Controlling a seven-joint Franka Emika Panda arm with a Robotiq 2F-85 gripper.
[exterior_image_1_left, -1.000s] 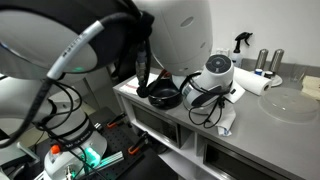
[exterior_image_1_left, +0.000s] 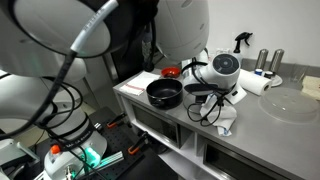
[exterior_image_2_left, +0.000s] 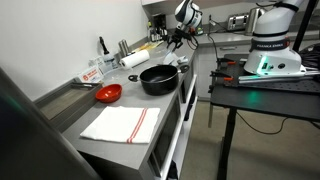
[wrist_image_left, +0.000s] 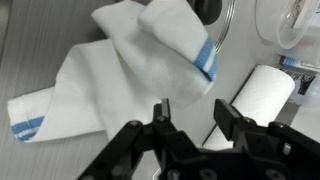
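A white cloth with blue stripes (wrist_image_left: 175, 45) lies crumpled on the grey counter, one striped part folded up close to the fingertips. My gripper hangs over that fold, its two dark fingers apart. Whether any cloth sits between them is hard to make out. From the side, the cloth (exterior_image_1_left: 224, 120) rests near the counter's front edge, under the white wrist of the arm; cables and the arm hide the fingertips there.
Left of the cloth stands a black pot (exterior_image_1_left: 165, 93), with a red bowl (exterior_image_2_left: 108, 93) beyond it. A white towel with red stripes (exterior_image_2_left: 120, 123) lies flat. To the right are a paper roll (exterior_image_1_left: 255, 83) and a clear round lid (exterior_image_1_left: 287, 106). The right counter is mostly clear.
The wrist has shifted a little to the right over the cloth, and the upper arm has swung out. More of the cloth shows, spread wider around the gripper.
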